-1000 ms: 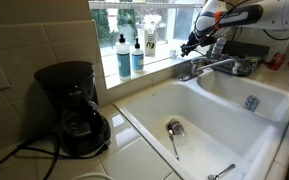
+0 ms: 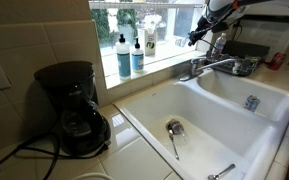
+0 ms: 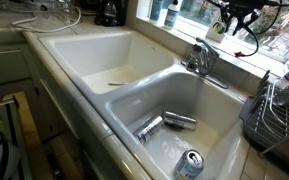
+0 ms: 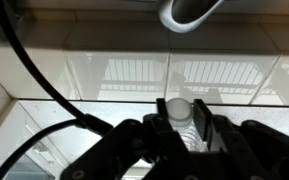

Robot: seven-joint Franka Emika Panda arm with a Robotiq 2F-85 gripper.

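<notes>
In the wrist view my gripper is closed around a small bottle-like object (image 4: 180, 113) with a pale round end, one dark finger on each side. What the object is cannot be made out fully. A tiled wall edge and a white ledge (image 4: 44, 115) lie behind it. In exterior view 1 the dark gripper (image 2: 197, 36) is high beside the window, above the far sill; it is too small there to show what it holds.
The double white sink (image 2: 189, 115) has a metal strainer (image 2: 170, 128) and cutlery in its near basin. Cans (image 3: 190, 165) lie in the other basin. Blue-labelled bottles (image 2: 137, 57) stand on the sill. A faucet (image 3: 201, 60) and a dish rack (image 3: 274, 115) crowd the far side.
The arm has risen in exterior view 1, and the gripper has shifted slightly up and to the right. The sink and the bottles on the sill look unchanged.
</notes>
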